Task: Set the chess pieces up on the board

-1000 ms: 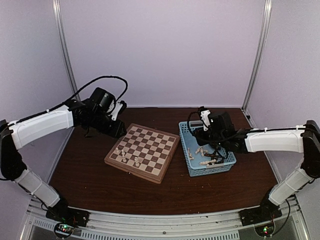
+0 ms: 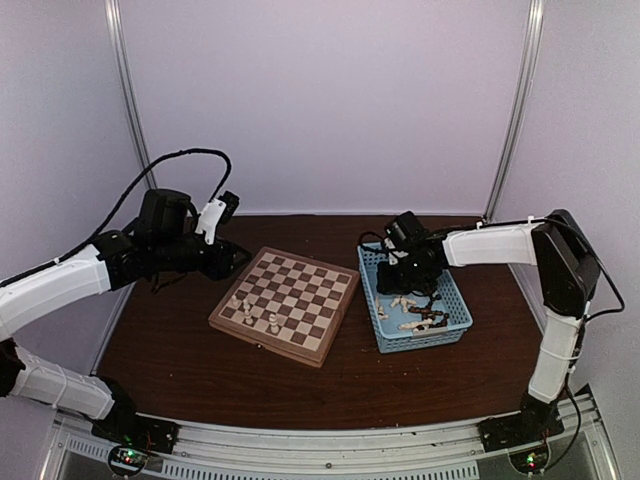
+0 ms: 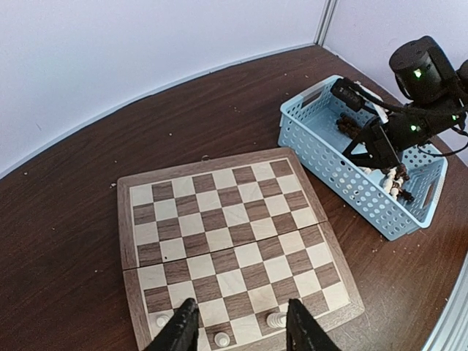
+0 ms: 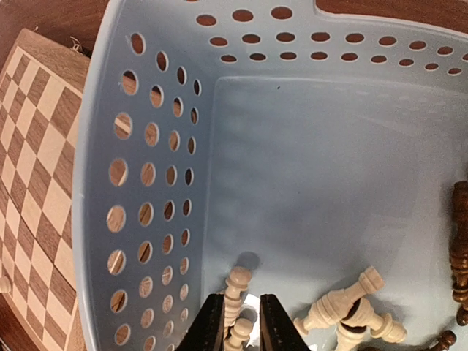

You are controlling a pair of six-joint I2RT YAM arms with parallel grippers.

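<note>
The wooden chessboard (image 2: 285, 285) lies on the table with a few white pieces near its left corner; three white pieces show near the board's edge in the left wrist view. My left gripper hangs in the air to the board's upper left, its fingers apart and empty. My right gripper is over the blue basket (image 4: 307, 161), fingers parted. Below its fingertips, two white pieces (image 4: 232, 292) lie by the basket's side wall, apparently not gripped. Other white pieces (image 4: 340, 303) lie to their right.
Dark brown pieces (image 4: 461, 248) lie on the basket's far side. The basket's perforated wall (image 4: 146, 183) stands between its pieces and the board. Much of the basket floor is bare, and the table front (image 2: 270, 385) is clear.
The left arm has drawn back leftward from the board. The right gripper has shifted a little left over the basket, its arm folding in. The pieces on the board have stayed put.
</note>
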